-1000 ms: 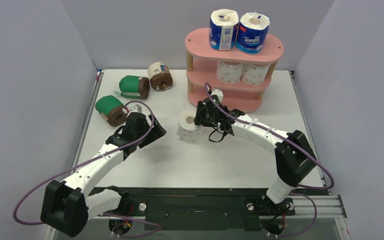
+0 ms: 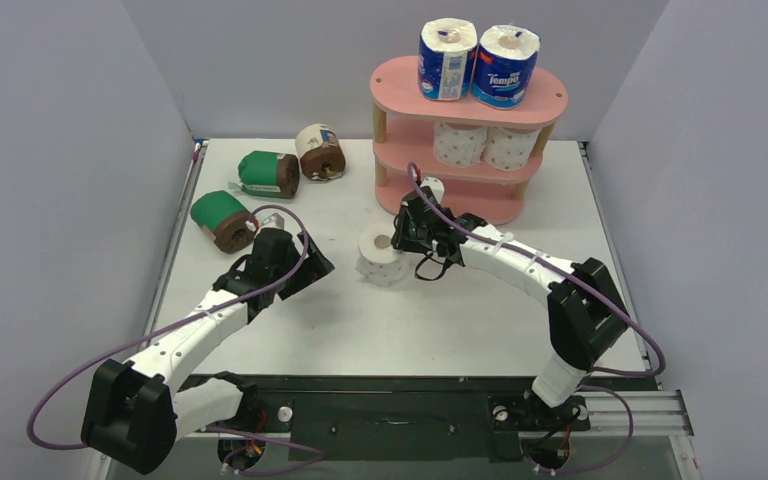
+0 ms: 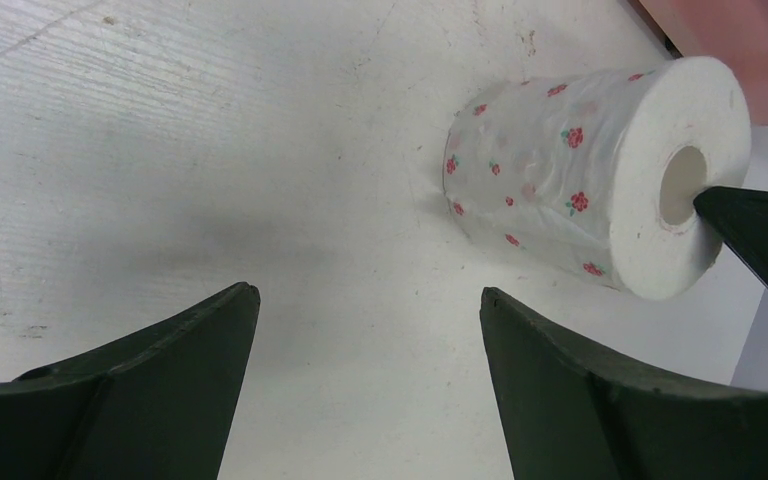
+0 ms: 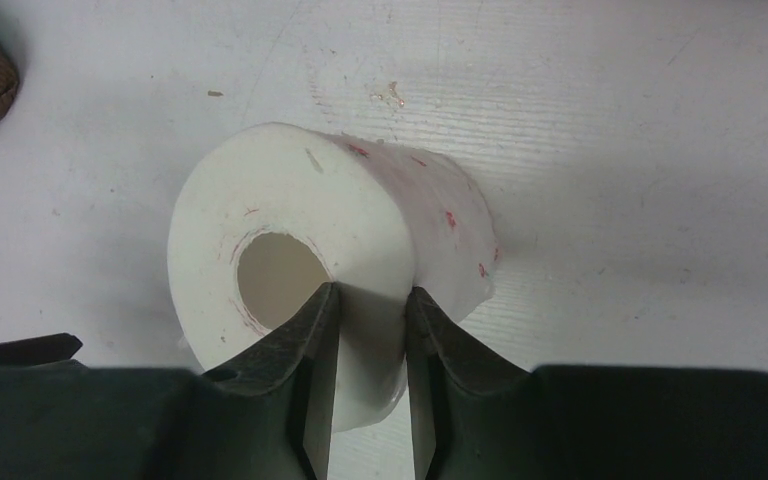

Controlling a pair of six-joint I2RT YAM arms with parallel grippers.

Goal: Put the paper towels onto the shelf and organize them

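Note:
A white roll with small red flowers (image 2: 382, 262) stands on the table, left of and in front of the pink shelf (image 2: 395, 88). My right gripper is at its top, shut on the roll's wall: one finger is at the core hole, the other against the outer side. In the left wrist view, the floral roll (image 3: 550, 165) has a dark fingertip at its hole. Away to the left, my left gripper is open over bare table, nothing between its fingers. Two blue-wrapped rolls (image 2: 505, 72) stand on the top shelf, two floral rolls (image 2: 458, 146) on the middle one.
Two green-and-brown rolls (image 2: 262, 174) and a white-and-brown roll (image 2: 316, 140) lie at the back left of the table. No rolls show on the visible part of the bottom shelf (image 2: 495, 204). The front of the table (image 2: 390, 335) is clear.
The left arm has hardly moved.

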